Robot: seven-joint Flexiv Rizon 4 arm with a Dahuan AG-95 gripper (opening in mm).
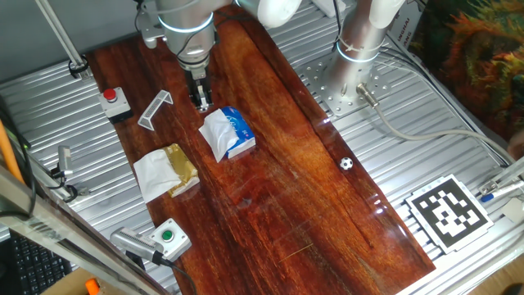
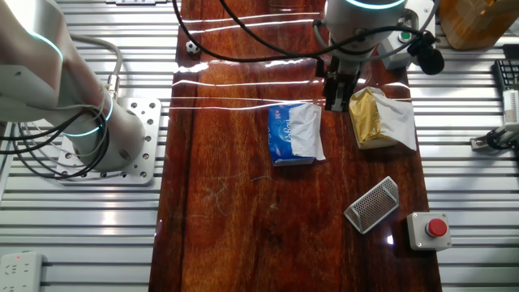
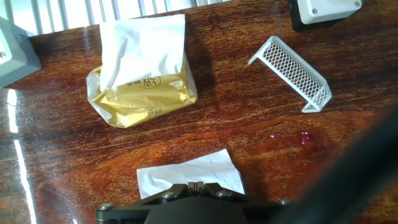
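My gripper (image 1: 202, 106) points down over the wooden table, its fingers together with nothing visible between them. In the wrist view, the gripper overlaps the white tissue (image 3: 196, 172) of the blue pack, whose body is mostly hidden there. That blue tissue pack (image 1: 237, 126) lies close to the gripper in exterior view 1, apparently untouched. A gold tissue pack (image 3: 146, 99), also with white tissue spread over one side, rests nearer the table edge. Beside the packs is a white mesh rack (image 3: 292, 70). Exterior view 2 shows the dark gripper (image 2: 334, 104) between the two packs.
A red-button box (image 1: 115, 105) and a green-button box (image 1: 169, 238) stand along one table edge. Near the opposite edge lies a small soccer ball (image 1: 346, 164). Much of the wooden table (image 1: 286, 213) is bare. Cables (image 2: 243, 53) cross exterior view 2.
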